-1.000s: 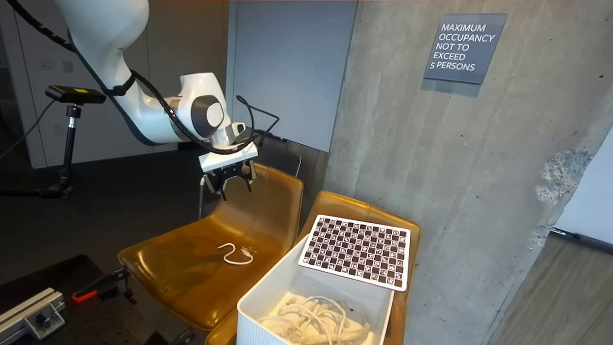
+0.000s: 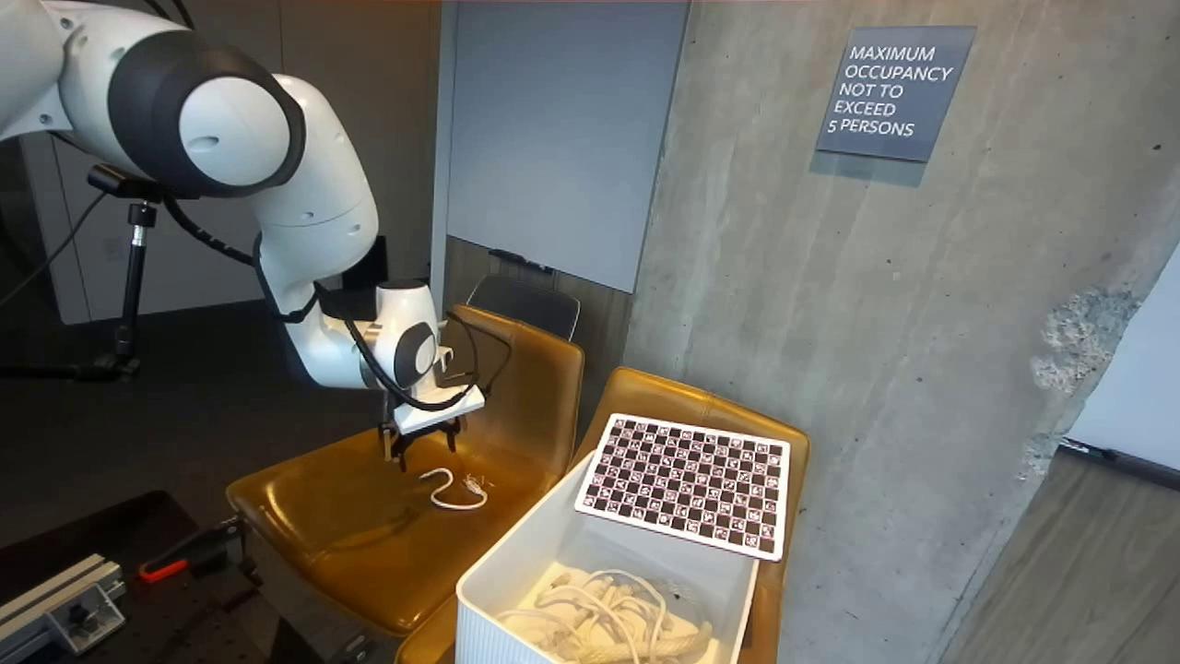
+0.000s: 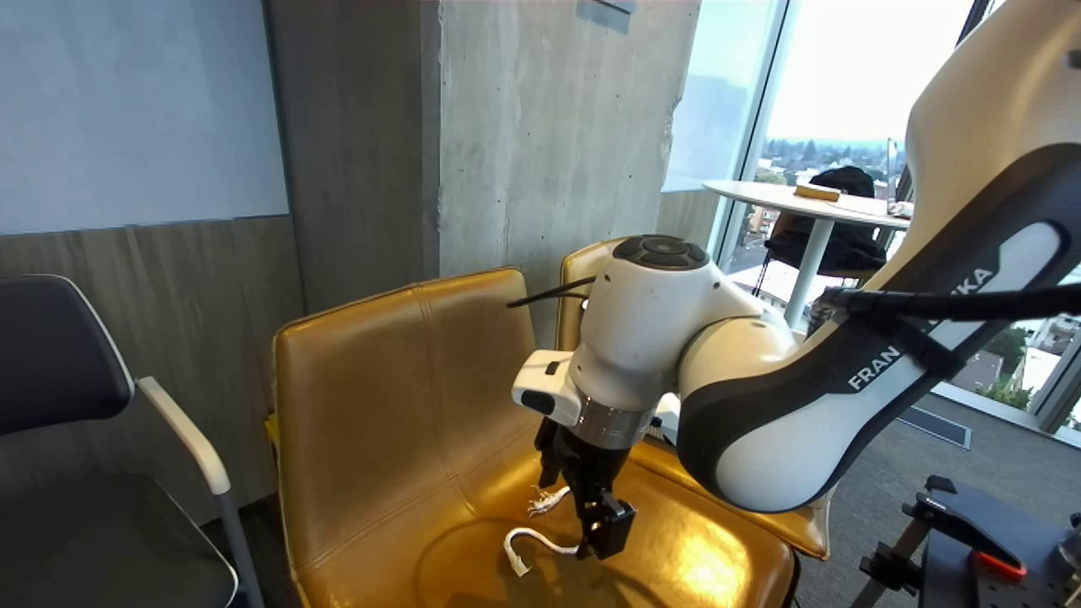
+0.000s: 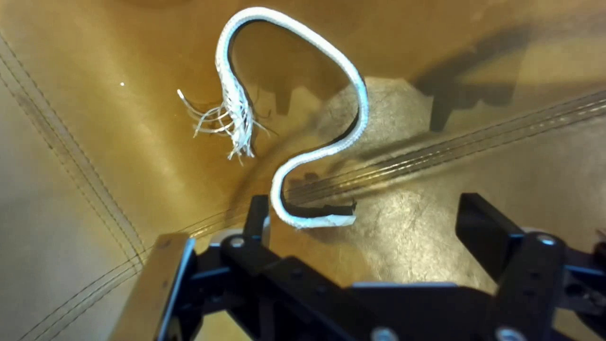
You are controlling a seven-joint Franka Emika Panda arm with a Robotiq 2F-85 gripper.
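A short white rope (image 4: 349, 74) lies in an S-curve on the tan leather seat (image 2: 343, 520), frayed at one end and taped at the other. Above the seat, my gripper points down, open, its two dark fingertips wide apart with nothing held. In the wrist view the taped end reaches between the fingertips, nearer the left one, while the frayed end lies farther up the picture. From the first exterior side, the gripper (image 2: 426, 454) hovers just beside the rope (image 2: 455, 505). How much height separates fingertips and rope, I cannot tell.
A white bin (image 2: 520, 553) holding several pale ropes stands on the neighbouring chair, with a checkered board (image 2: 686, 483) across its back. The chair's backrest (image 3: 405, 405) rises close behind the gripper. Much of the seat is bare.
My arm has come down a long way, bringing the gripper from above the backrest's height to low over the seat. The rope and the bin stay where they were.
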